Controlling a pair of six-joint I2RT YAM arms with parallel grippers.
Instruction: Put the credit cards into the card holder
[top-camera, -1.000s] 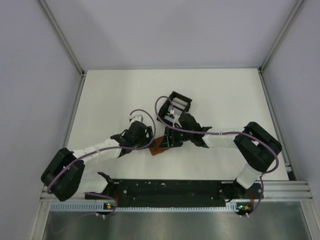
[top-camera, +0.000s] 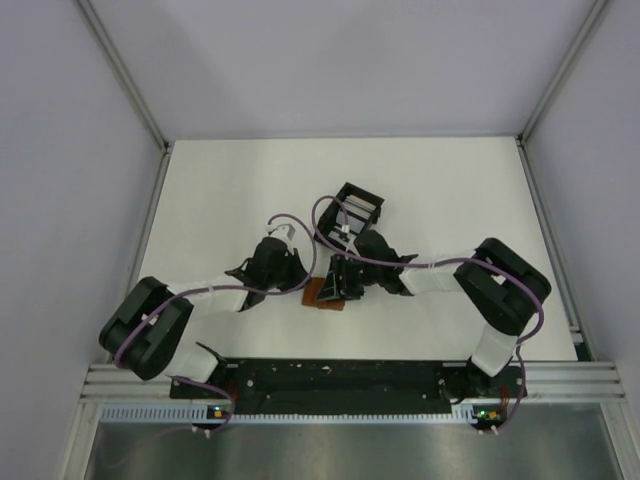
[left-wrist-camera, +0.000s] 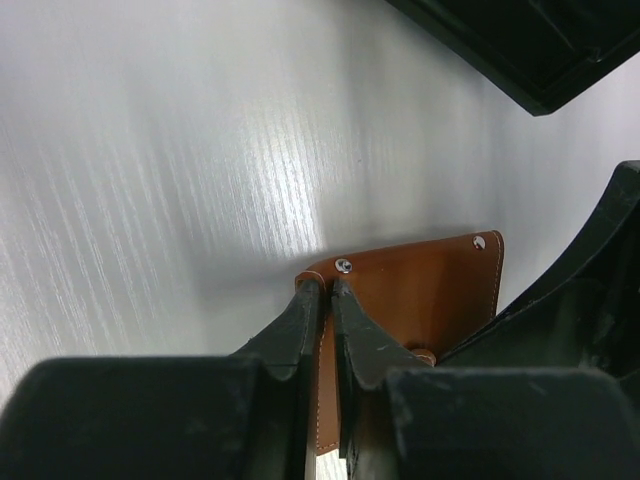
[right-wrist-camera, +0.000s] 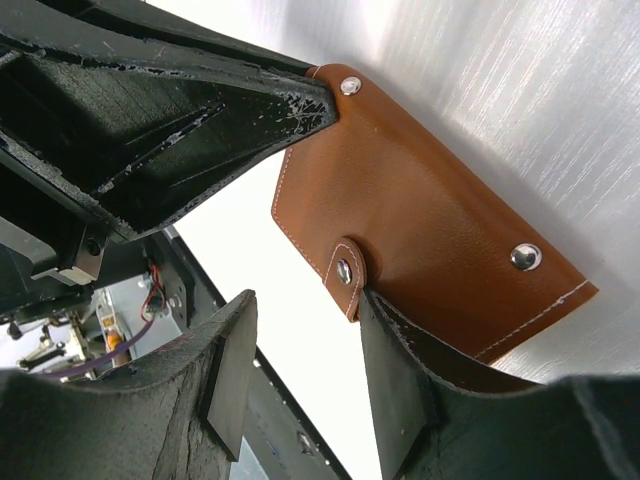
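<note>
The brown leather card holder (top-camera: 313, 292) lies on the white table between the two arms, its flap studded with metal snaps. In the left wrist view my left gripper has its fingertips close together on the edge of the card holder (left-wrist-camera: 430, 290), near a corner snap. My right gripper stands open over the holder's near side; one finger (right-wrist-camera: 385, 350) touches the small snap tab (right-wrist-camera: 345, 275), while the other is clear of the leather. Light cards (top-camera: 357, 213) show in the black rack behind; whether any card is inside the holder is hidden.
The black rack (top-camera: 376, 192) stands just behind the holder, close to both arms. Both grippers are crowded together over the holder. Bare table (top-camera: 230, 190) lies to the far left and far right.
The left arm has moved slightly away from the front edge, and the card holder has turned a little to lie straighter. The right arm has shifted slightly toward the left.
</note>
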